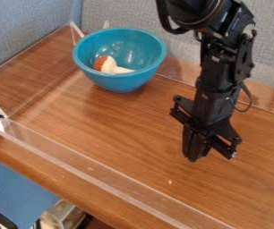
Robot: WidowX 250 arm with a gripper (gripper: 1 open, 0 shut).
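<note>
My black gripper (194, 141) hangs low over the middle right of the wooden table, fingers pointing down; whether anything is between them is not clear. A turquoise bowl (125, 80) sits at the back left, holding a white object (119, 69) with an orange-brown one beside it. The gripper is to the right of the bowl and nearer the front, apart from it.
The tabletop (98, 156) is clear in its middle and front. Grey padded walls rise behind and at the left, and clear low edging borders the table. Dark blue items lie off the left edge.
</note>
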